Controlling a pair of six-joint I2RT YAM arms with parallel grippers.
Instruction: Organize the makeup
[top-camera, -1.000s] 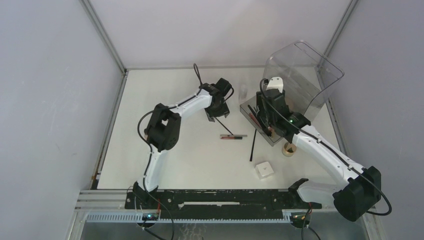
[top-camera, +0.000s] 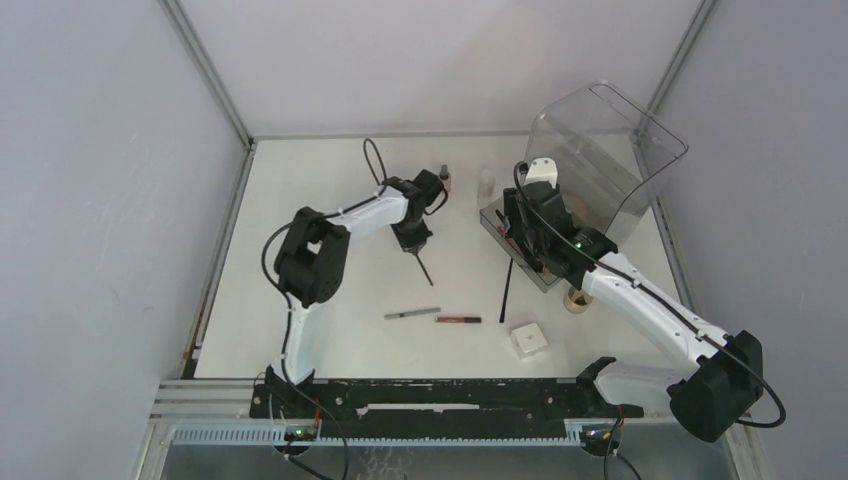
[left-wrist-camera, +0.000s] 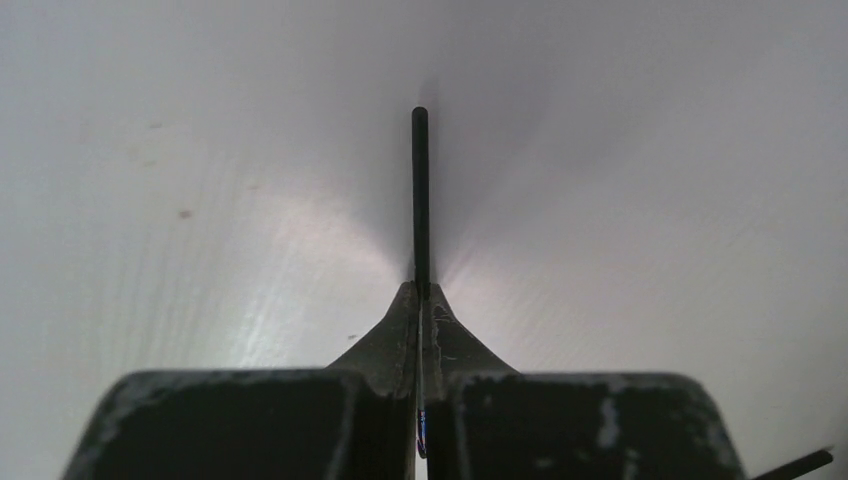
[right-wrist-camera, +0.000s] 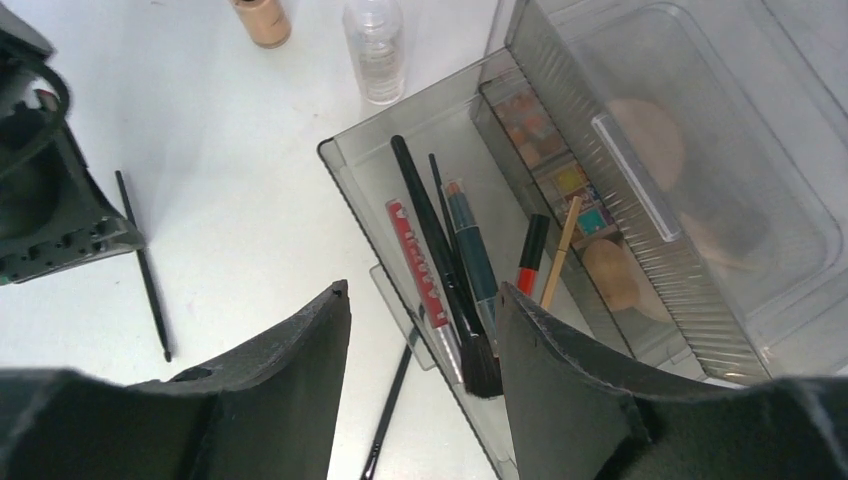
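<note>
My left gripper is shut on a thin black stick (left-wrist-camera: 420, 190), low over the white table left of the clear organizer (top-camera: 490, 215). My right gripper is part open above the organizer's front compartment, which holds a black brush (right-wrist-camera: 430, 230), a red-labelled tube (right-wrist-camera: 410, 245), a teal pencil (right-wrist-camera: 470, 240) and several other sticks; nothing shows between its fingertips clearly held. A silver pen (top-camera: 410, 313) and a red-black pencil (top-camera: 458, 320) lie apart on the table, with another black stick (top-camera: 507, 295) beside the organizer.
A small bottle (top-camera: 445, 181) and a clear bottle (top-camera: 486, 185) stand at the back. A white box (top-camera: 529, 340) and a round container (top-camera: 576, 300) are at the front right. The table's left half is largely clear.
My left gripper has moved left with the stick, which now points more toward the front. The silver pen and red-black pencil now appear farther front-left. The right arm is nearly still.
</note>
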